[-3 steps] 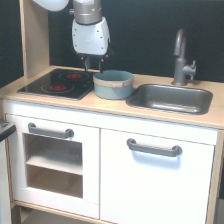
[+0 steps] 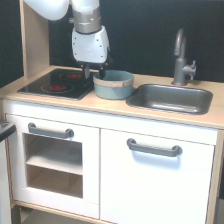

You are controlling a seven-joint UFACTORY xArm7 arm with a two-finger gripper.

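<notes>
A grey-blue pot (image 2: pixel 115 89) stands upright on the wooden counter, between the dark stovetop and the sink. From above, the white arm reaches down with my gripper (image 2: pixel 94 74) close to the pot's left rim. The dark fingers are small here, and their contact with the pot cannot be made out. Whether anything sits between them is also unclear.
The black stovetop (image 2: pixel 58 84) with red burner rings is at the left. To the right lies a metal sink (image 2: pixel 172 98) with a tall faucet (image 2: pixel 181 58). Below the counter, an open-shelved oven compartment (image 2: pixel 54 160) adjoins a shut white cabinet door (image 2: pixel 152 185).
My arm has come down, bringing the gripper lower beside the pot's left rim. The pot stays in about the same place.
</notes>
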